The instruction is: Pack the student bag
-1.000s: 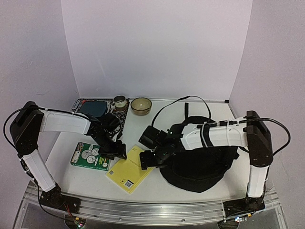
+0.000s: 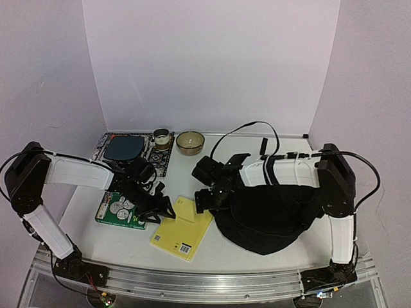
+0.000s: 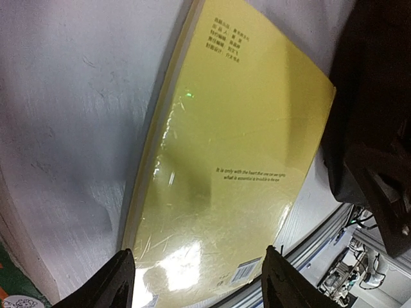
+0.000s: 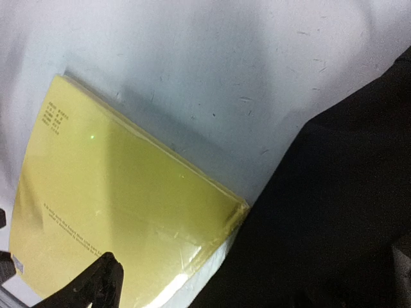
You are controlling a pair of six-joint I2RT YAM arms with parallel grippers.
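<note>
The yellow book (image 2: 173,239) lies flat on the table, back cover up, its right end against the black bag (image 2: 266,221). My left gripper (image 2: 165,213) hangs over the book's left edge. In the left wrist view, its fingers (image 3: 106,285) are spread wide, the book (image 3: 231,147) showing beneath and between them. My right gripper (image 2: 200,201) is at the book's upper right, beside the bag. In the right wrist view, one finger (image 4: 103,282) shows over the book (image 4: 128,199), far to the left; the other is barely visible against the bag's black cloth (image 4: 334,212).
A green book (image 2: 119,210) lies left of the left gripper. Toward the back left are a dark blue flat item (image 2: 124,148) on a patterned mat, a cup (image 2: 162,138) and a glass bowl (image 2: 191,142). Bare table shows at the front left.
The yellow book has shifted right toward the bag and turned a little. My left gripper has moved slightly right. The right gripper has gone back and right, and the bag's cloth and strap have shifted.
</note>
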